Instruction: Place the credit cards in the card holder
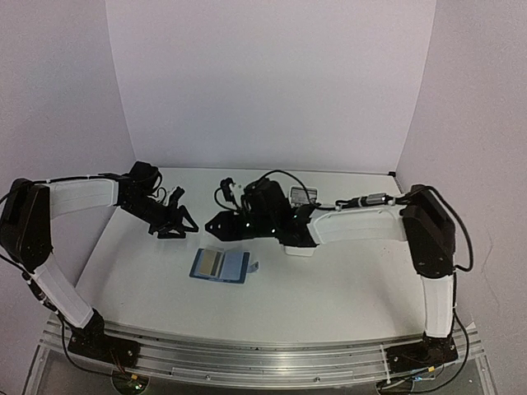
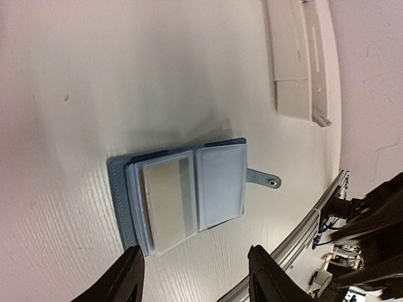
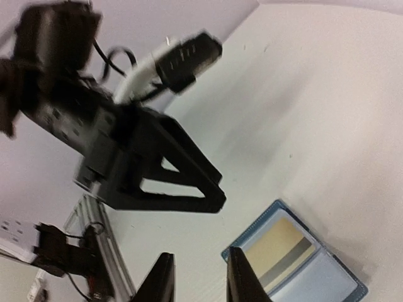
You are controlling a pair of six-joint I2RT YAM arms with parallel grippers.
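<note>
The blue card holder (image 1: 245, 268) lies spread flat on the table, its strap (image 2: 267, 180) sticking out to the right. A beige card (image 2: 169, 200) lies in the left page under a clear sleeve; the right page (image 2: 221, 185) looks pale and plain. My left gripper (image 1: 191, 225) is open and empty above and left of the holder. Just behind the holder hovers my right gripper (image 1: 211, 227); in its own wrist view its fingers (image 3: 167, 261) stand apart with nothing between them.
A white tray (image 1: 303, 195) stands at the back right, partly hidden behind my right arm (image 1: 354, 226). In the top view the two grippers are close together. The table in front of the holder is bare.
</note>
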